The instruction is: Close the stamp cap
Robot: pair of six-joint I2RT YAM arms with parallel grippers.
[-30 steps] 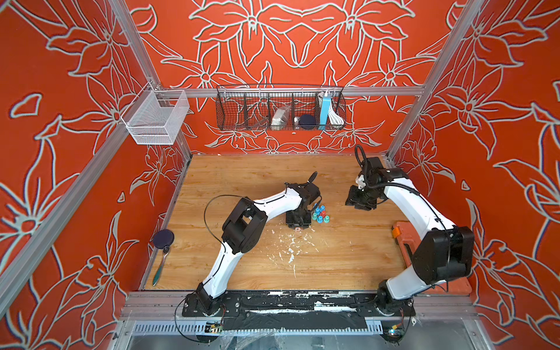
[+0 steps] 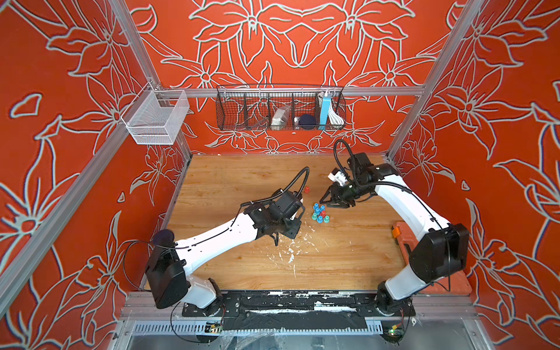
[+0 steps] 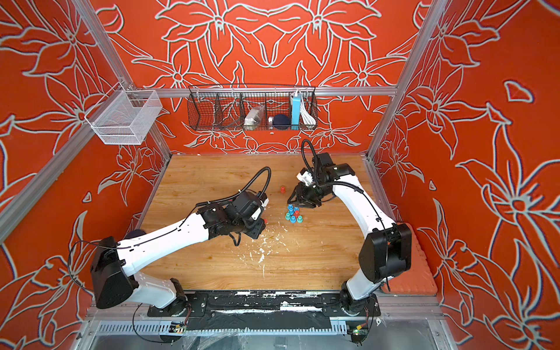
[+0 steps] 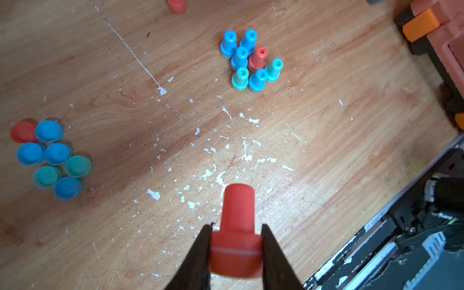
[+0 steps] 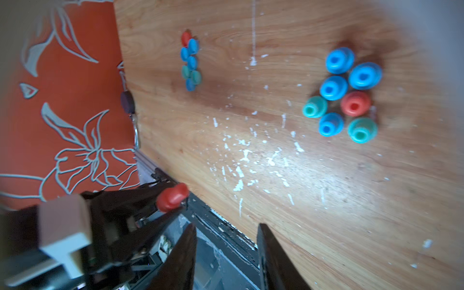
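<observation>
My left gripper is shut on a red stamp (image 4: 237, 207), its narrow end pointing away from the fingers. The right wrist view shows that same stamp (image 5: 172, 197) at the left, held clear of the table. My right gripper stands partly open with nothing between its fingers. Several blue, teal and red stamp pieces (image 4: 240, 58) with narrow tops stand clustered on the table. A second cluster, of hollow-looking cups (image 4: 59, 153) that look like caps, sits apart from them. A lone red piece (image 4: 177, 5) stands by itself near the upper view edge.
An orange-red case (image 4: 420, 24) lies along the right side. At the back wall hangs a black wire basket (image 2: 256, 110), with a white basket (image 2: 154, 119) to the left. Bare, paint-chipped wood (image 4: 159, 120) separates the two clusters.
My left arm has swung outward, its elbow lower and farther left, and its gripper has turned toward the right. The right gripper has moved left, closer to the standing stamp pieces.
</observation>
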